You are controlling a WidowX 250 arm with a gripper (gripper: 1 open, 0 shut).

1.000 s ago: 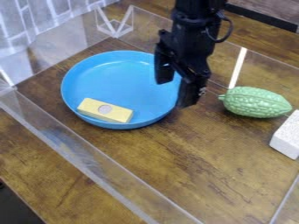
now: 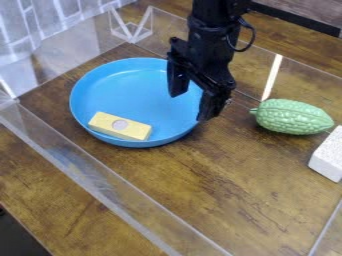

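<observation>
My black gripper (image 2: 198, 90) hangs over the right half of a blue plate (image 2: 112, 97), its two fingers spread open with nothing seen between them. A yellow block (image 2: 104, 122) with a round pale mark lies in the front left of the plate, apart from the gripper.
A green bumpy melon-like object (image 2: 291, 117) lies right of the plate, with a white block (image 2: 327, 158) at the right edge and a thin white stick (image 2: 274, 70) behind. Clear plastic walls border the wooden table (image 2: 201, 200), whose front middle is bare.
The gripper has shifted a little to the left. The plate and objects have not moved.
</observation>
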